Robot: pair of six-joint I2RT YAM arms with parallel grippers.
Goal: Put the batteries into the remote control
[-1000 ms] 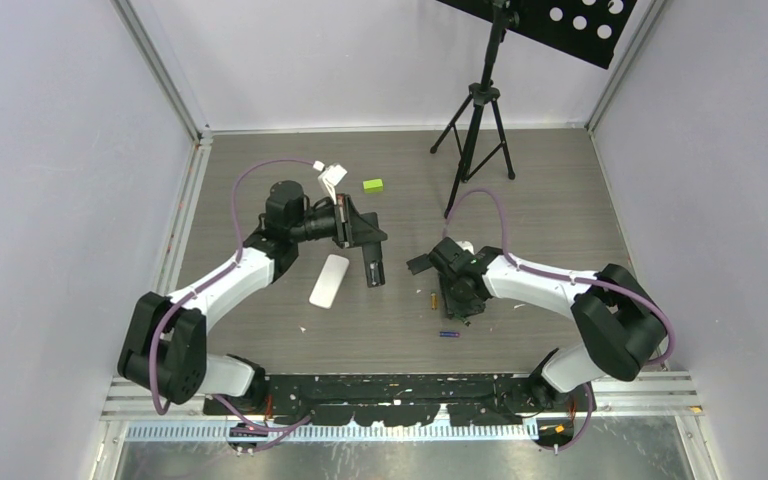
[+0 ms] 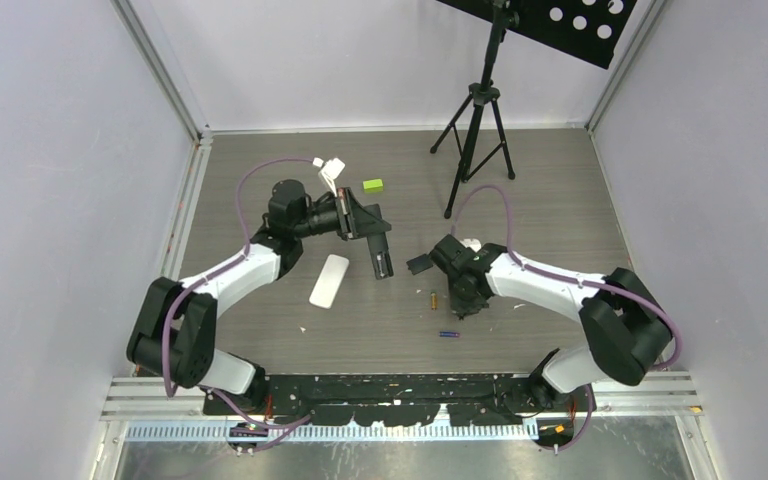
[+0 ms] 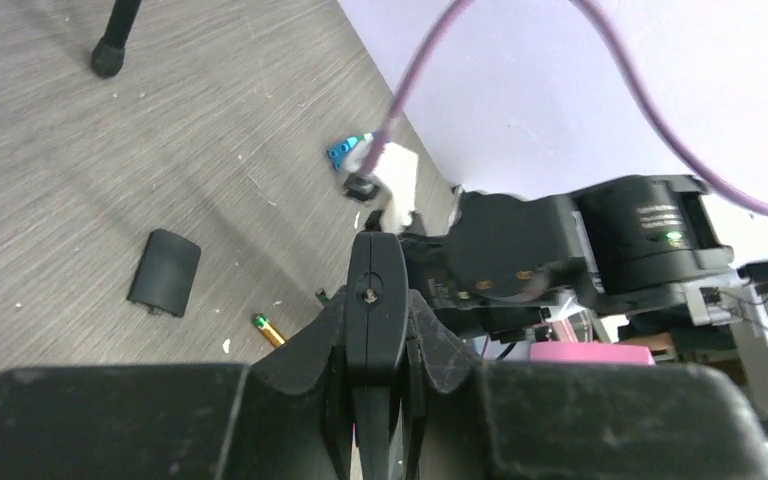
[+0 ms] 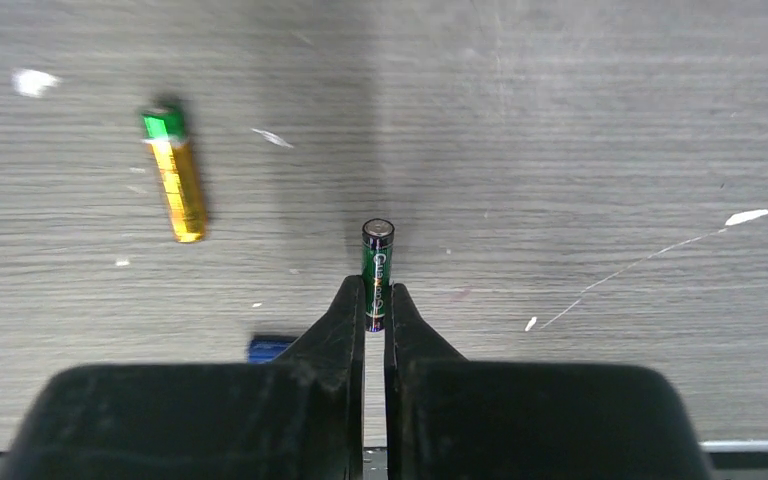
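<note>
My left gripper (image 2: 365, 225) is raised left of centre, shut on the dark remote control (image 2: 380, 258), which points toward the front. In the right wrist view my right gripper is shut on a green battery (image 4: 377, 262), held at its fingertips low over the table. An orange battery with a green end (image 4: 179, 185) lies to its left; a blue battery (image 4: 266, 348) is partly hidden by the fingers. A small dark cover (image 3: 165, 270) lies on the table between the two grippers.
A white slab (image 2: 328, 281) lies below the left gripper, a lime block (image 2: 373, 185) behind it. A black stand (image 2: 477, 110) occupies the back right. Bare table (image 2: 570, 200) shows at the right.
My left gripper has shifted slightly up and rightward in the top view with the remote. The right gripper has moved slightly toward the right.
</note>
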